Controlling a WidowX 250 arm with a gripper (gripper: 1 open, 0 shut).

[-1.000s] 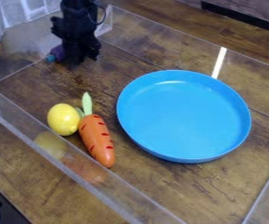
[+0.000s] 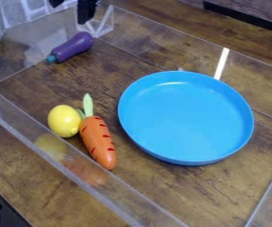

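The dark gripper is at the top edge of the camera view, mostly out of frame, above a purple eggplant that lies on the wooden surface at the upper left. A blue round plate takes up the right middle. An orange carrot toy with a green top lies left of the plate, and a yellow lemon sits just left of the carrot.
Clear plastic walls border the wooden surface on several sides. The wood between the eggplant and the plate is clear, as is the area below the plate.
The gripper has moved up, away from the eggplant and mostly out of the frame, uncovering it. The plate, carrot and lemon have not moved.
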